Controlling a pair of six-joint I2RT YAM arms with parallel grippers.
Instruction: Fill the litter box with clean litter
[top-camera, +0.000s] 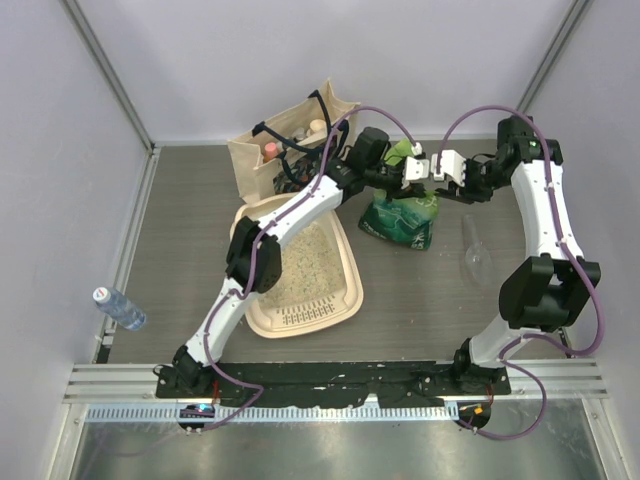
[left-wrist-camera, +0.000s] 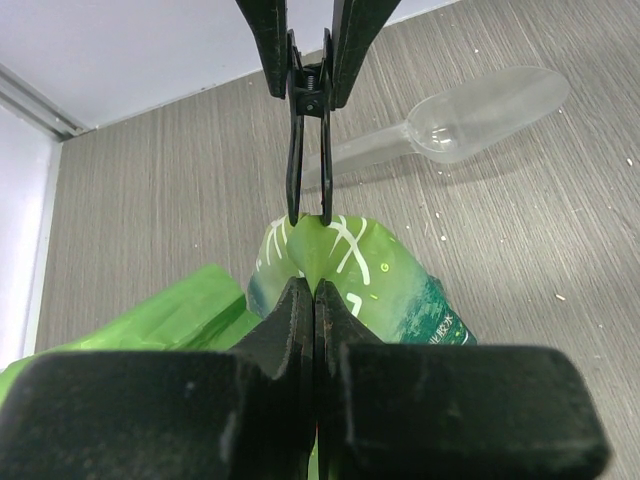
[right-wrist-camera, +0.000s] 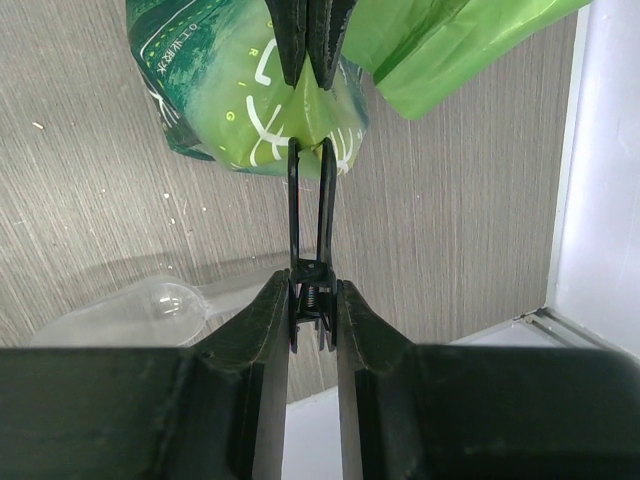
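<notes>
The green litter bag (top-camera: 405, 223) stands on the floor at the back, right of the litter box. My left gripper is shut on its gathered top, seen in both wrist views. From the right, my right gripper has its fingers closed on the handles of a thin black spring clip (right-wrist-camera: 325, 215). The clip's two prongs (left-wrist-camera: 295, 165) stand apart, tips at the bag's pinched edge; whether they grip the plastic is unclear. A cream litter box (top-camera: 354, 292) has pale granules (top-camera: 305, 262) inside, partly covered by my left arm.
A clear scoop (top-camera: 478, 262) lies on the floor under my right arm. A beige fabric bag (top-camera: 248, 165) with bottles stands behind the litter box. At far left is a blue bottle (top-camera: 120, 308). Floor in front of the green bag is bare.
</notes>
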